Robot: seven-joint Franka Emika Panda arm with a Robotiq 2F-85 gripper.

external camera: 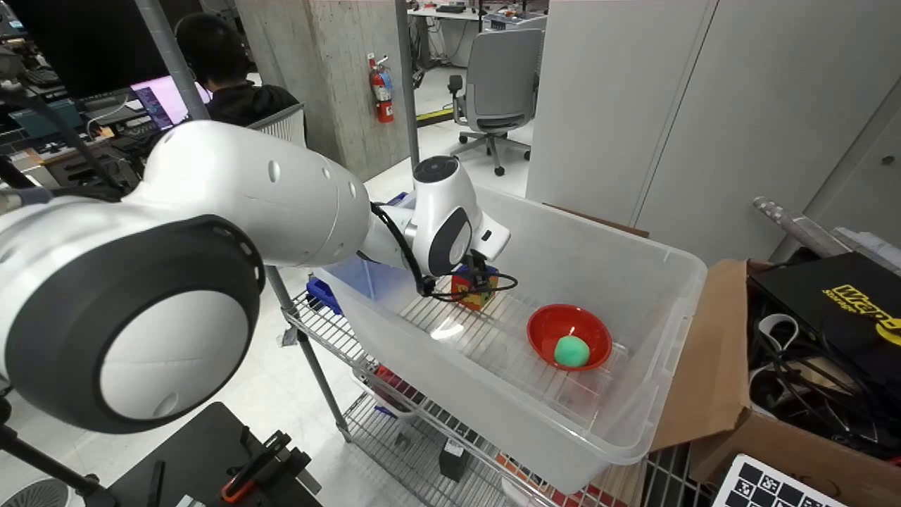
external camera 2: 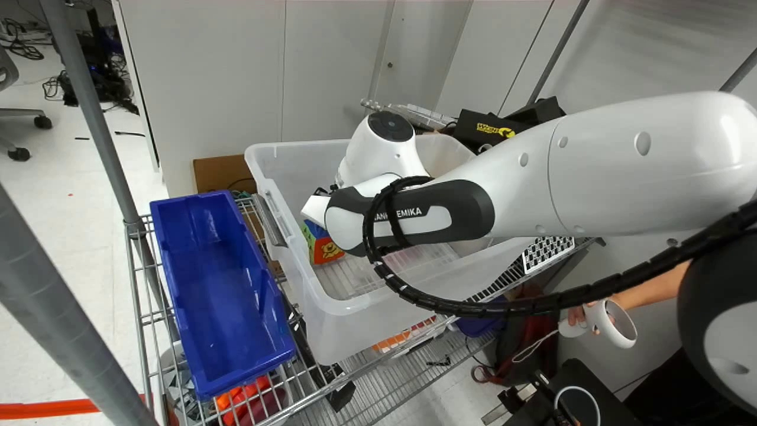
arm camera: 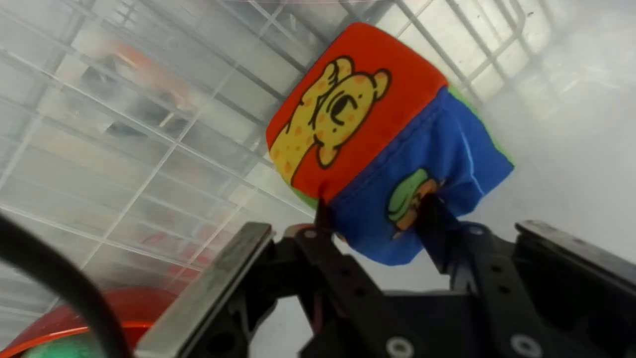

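Observation:
A soft cloth cube (arm camera: 363, 119) with a red bear face and a blue face lies against the wall inside the clear bin (external camera: 667, 338). In the wrist view my gripper is right at its blue side, with the fingers (arm camera: 438, 229) well apart. One fingertip is at the blue face's left edge, the other overlaps the face; whether both touch the cloth I cannot tell. Exterior view 1 shows the cube (external camera: 473, 291) partly behind the gripper. In exterior view 2 the arm hides the gripper, though part of the cube (external camera 2: 320, 245) shows.
A red bowl (external camera: 545, 329) holding a green ball (external camera: 571, 351) stands in the same bin. Outside it, an empty blue bin (external camera 2: 213, 284) rests on the wire rack, and a cardboard box (external camera: 705, 355) stands on the other side. Bare bin floor separates cube and bowl.

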